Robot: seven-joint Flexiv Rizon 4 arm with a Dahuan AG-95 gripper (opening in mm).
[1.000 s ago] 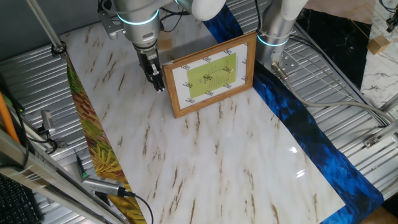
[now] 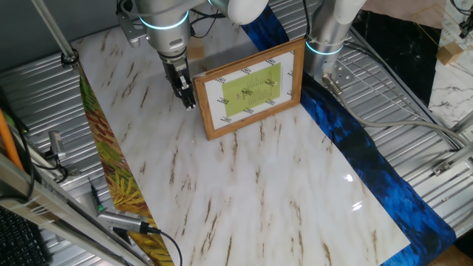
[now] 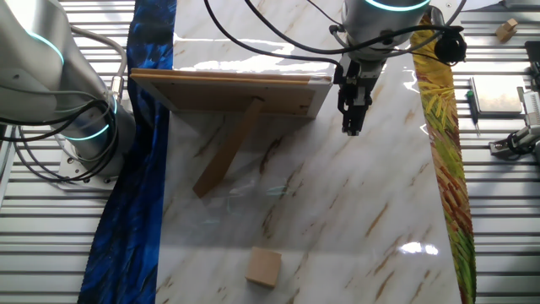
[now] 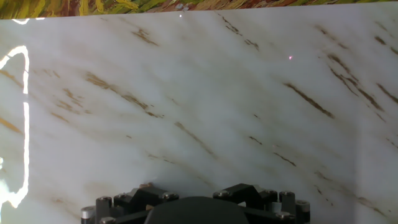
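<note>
A wooden picture frame [image 2: 247,89] with a green sheet behind its glass stands upright on the marble-patterned table. In exterior view 2 the back of the frame [image 3: 240,95] shows, propped by a slanting wooden leg [image 3: 228,152]. My gripper [image 2: 188,106] points down beside the frame's side edge, on the left in exterior view 1. In exterior view 2 the gripper [image 3: 351,131] is at the right of that edge. Nothing is seen held in it, and the spacing of its fingertips is unclear. Only dark linkages of the gripper enter the wrist view's bottom.
A small wooden block [image 3: 263,266] lies behind the frame. Blue cloth [image 2: 355,140] borders one long side of the table and a yellow-green patterned cloth [image 2: 118,174] the other. My arm's base [image 2: 325,52] stands past the blue cloth. The tabletop [image 2: 259,199] before the frame is bare.
</note>
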